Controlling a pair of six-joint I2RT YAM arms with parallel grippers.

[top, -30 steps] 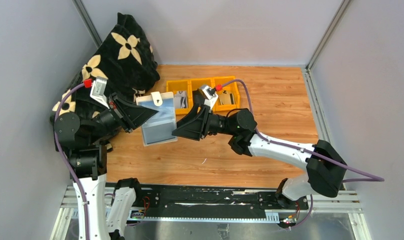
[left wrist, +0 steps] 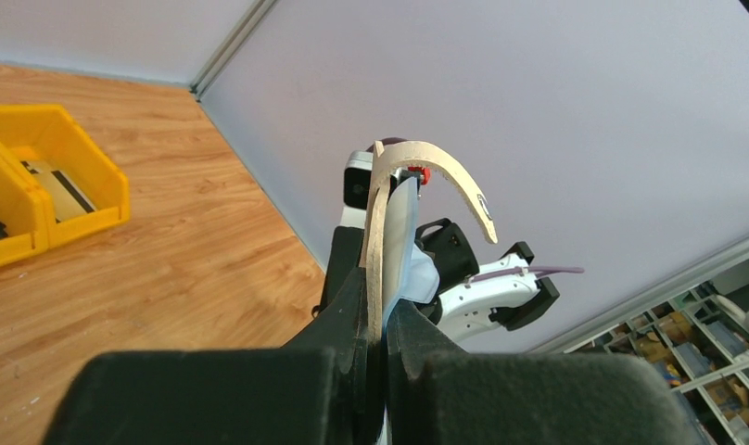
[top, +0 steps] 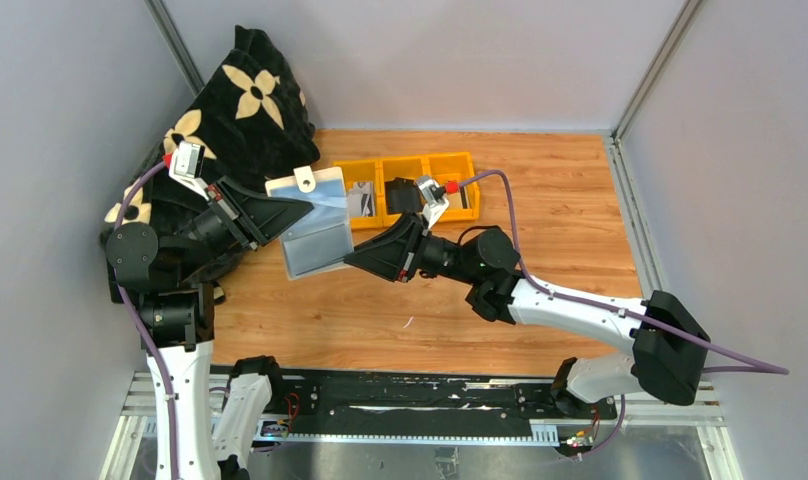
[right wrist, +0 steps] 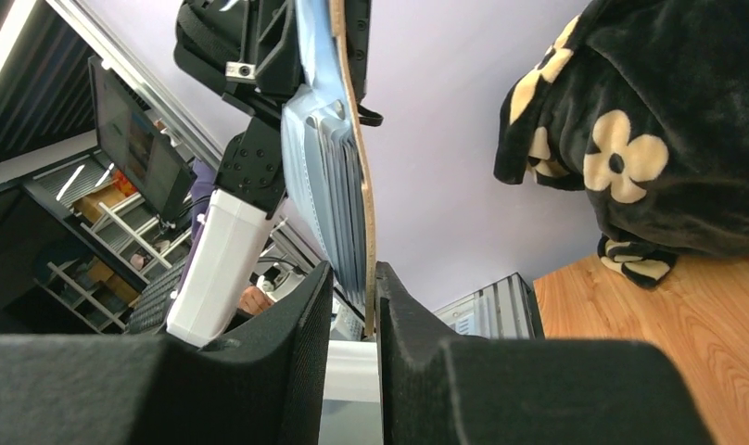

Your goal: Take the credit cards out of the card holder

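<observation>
The card holder, a light tan cover with a snap strap and pale blue sleeves, is held upright between both grippers above the table. My left gripper is shut on it at the left; in the left wrist view its curved strap arches over the top. My right gripper is shut on its lower right edge; the right wrist view shows the layered sleeves and tan cover edge at its fingertips. Whether cards sit inside the sleeves I cannot tell.
Three yellow bins with grey, black and tan items stand at the back of the wooden table. A dark floral plush fills the back left. The table's right and front middle are mostly clear.
Over the last second the holder and left gripper shifted slightly left and up in the top view. The right gripper has moved slightly right.
</observation>
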